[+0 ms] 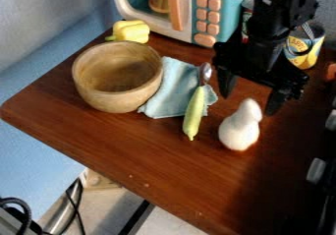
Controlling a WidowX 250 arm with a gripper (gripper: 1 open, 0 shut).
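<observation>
My black gripper [249,99] hangs open over the wooden table at the right, its fingers apart and empty, just above and behind a white pear-shaped object [239,131] that stands upright on the table. Left of that object a spoon with a pale green handle [195,115] lies on a light blue cloth [167,97]. A wooden bowl [118,79] sits further left, empty.
A toy microwave [172,8] stands at the back, with a yellow item [130,30] to its left. Cans [302,44] stand at the back right behind the arm. The table's front area is clear.
</observation>
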